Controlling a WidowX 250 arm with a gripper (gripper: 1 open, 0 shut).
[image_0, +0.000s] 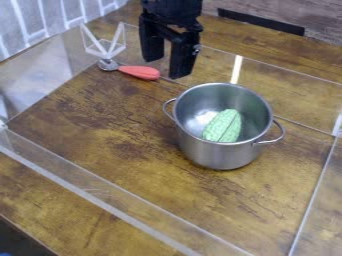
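Observation:
My black gripper (170, 58) is raised at the top centre of the camera view, open, above and behind a red-handled utensil (139, 72) with a metal head that lies on the wooden table. A steel pot (221, 150) with two handles stands right of centre, and a light green, corn-shaped object (222, 126) lies inside it.
The wooden table (94, 140) is clear in the front and left. Clear strips or panels edge the work area. A clear plastic piece (104, 45) stands at the back left, near a grey wall with white lines.

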